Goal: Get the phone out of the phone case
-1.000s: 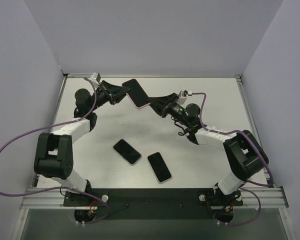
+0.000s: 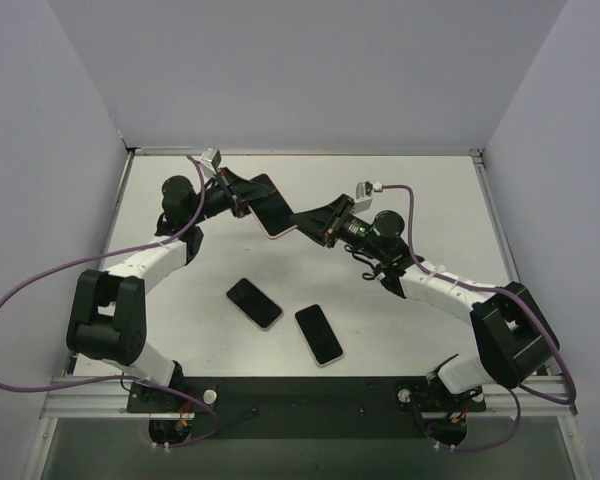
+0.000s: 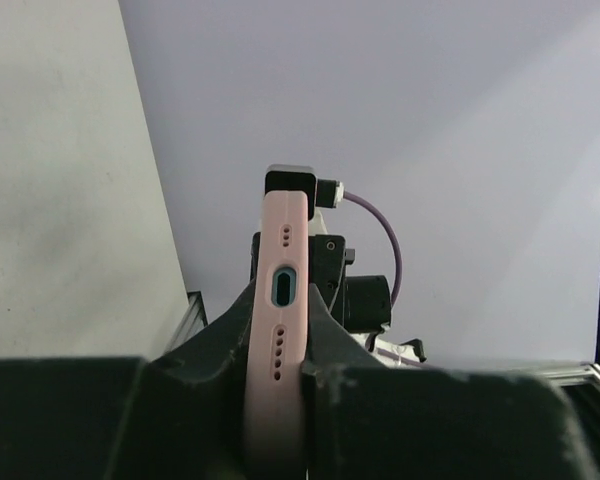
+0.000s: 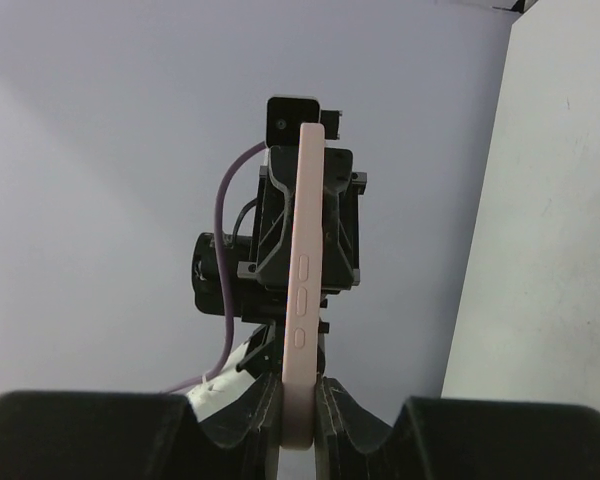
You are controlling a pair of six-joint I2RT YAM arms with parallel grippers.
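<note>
The phone in its pink case (image 2: 271, 210) is held in the air between both grippers, screen upward in the top view and seen edge-on in the wrist views (image 3: 280, 260) (image 4: 307, 230). My left gripper (image 2: 244, 192) is shut on the cased phone at its upper-left part. My right gripper (image 2: 318, 224) is at the lower-right corner of the case. In the right wrist view its fingertips lie on either side of the case's edge; whether they press on it I cannot tell.
Two dark phones (image 2: 253, 303) (image 2: 319, 333) lie on the white table (image 2: 170, 330) below the grippers. The rest of the tabletop round them is clear.
The left gripper moved right. The right gripper has shifted a little down in the top view since about a second ago.
</note>
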